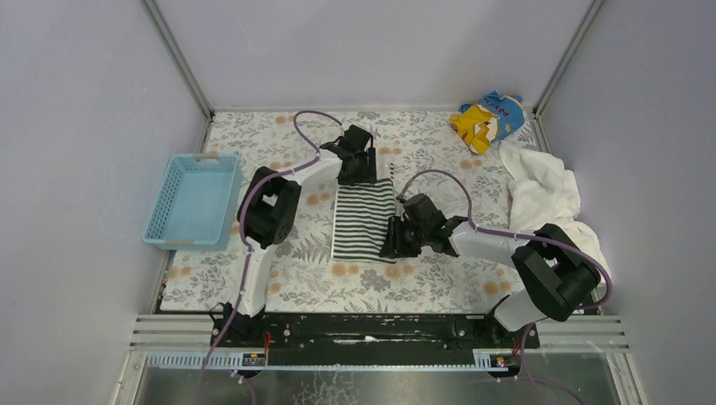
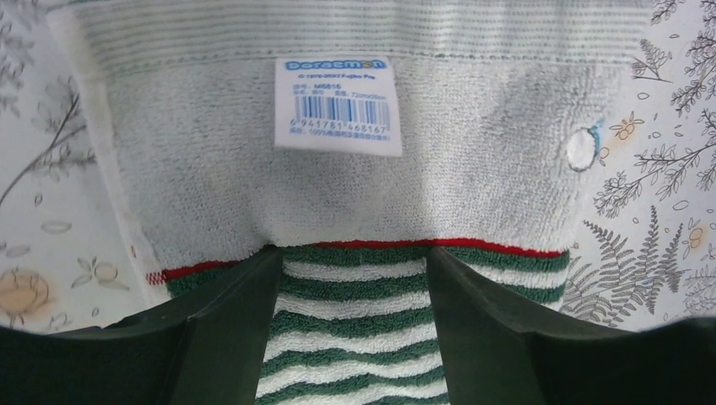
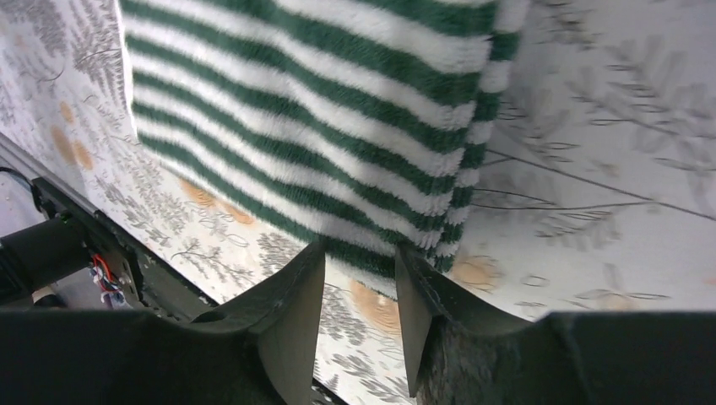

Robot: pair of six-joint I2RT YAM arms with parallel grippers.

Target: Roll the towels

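A green-and-white striped towel [image 1: 361, 221] lies flat on the patterned table, its sides now nearly straight toward me. My left gripper [image 1: 357, 171] is at its far end. In the left wrist view, the fingers [image 2: 245, 283] stand apart on the towel by the red line between the stripes and a pale terry band [image 2: 473, 160] bearing a white barcode label [image 2: 338, 108]. At the near right corner, my right gripper [image 1: 395, 246] has its fingertips a little apart. Between them, the striped edge shows in the right wrist view; I cannot tell how firmly they touch it.
To the left stands an empty light-blue basket [image 1: 194, 202]. A crumpled white cloth [image 1: 545, 190] lies along the right edge, and a yellow-and-blue bag [image 1: 490, 120] sits at the back right. Bare table surrounds the towel.
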